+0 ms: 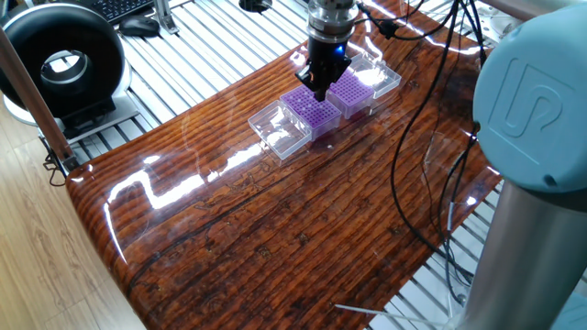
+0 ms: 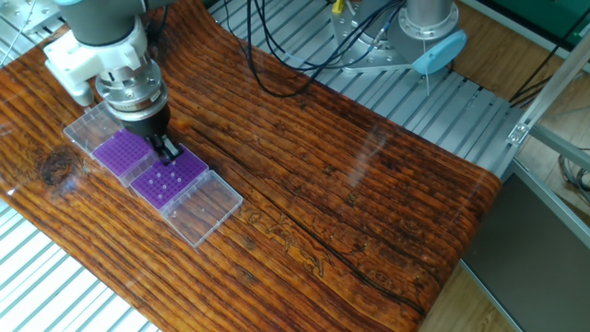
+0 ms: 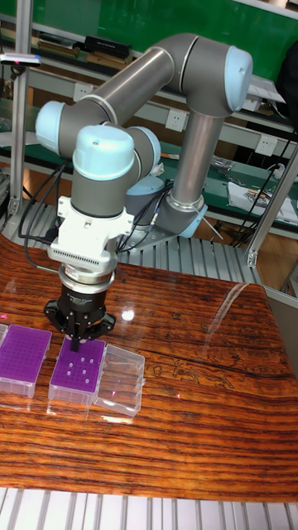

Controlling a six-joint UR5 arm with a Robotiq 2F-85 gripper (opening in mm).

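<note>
My black gripper (image 3: 75,345) points down over one purple rack (image 3: 73,371), its tips at or just above the rack's far part. The fingertips look close together, but their gap and anything between them are too small to make out. Several small pale tubes (image 2: 164,187) stand in this rack's holes. Beside it is a second purple rack (image 2: 123,152), with no tubes that I can make out. Each rack sits in a clear box, with its transparent lid folded open outward: one lid (image 1: 280,129) by the tube rack, another (image 1: 378,75) by the second rack.
Glossy wooden tabletop (image 2: 341,203) lies clear over a wide area on the tube rack's lid side. Black cables (image 1: 396,174) hang near the arm's base. A slatted metal bench (image 1: 197,55) surrounds the wood, with a dark ring-shaped device (image 1: 64,69) on it.
</note>
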